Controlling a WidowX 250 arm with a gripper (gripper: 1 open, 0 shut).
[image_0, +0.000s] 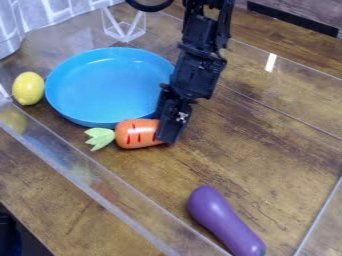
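An orange toy carrot (138, 134) with pale green leaves lies at the front edge of a blue plate (107, 85), its leafy end to the left. My black gripper (170, 127) is down at the carrot's right end, shut on it. The fingertips are partly hidden by the arm and carrot.
A yellow lemon (28, 88) sits left of the plate. A purple eggplant (225, 219) lies at the lower right. A clear frame stands behind the plate, and a clear edge strip runs along the left. The table right of the arm is bare.
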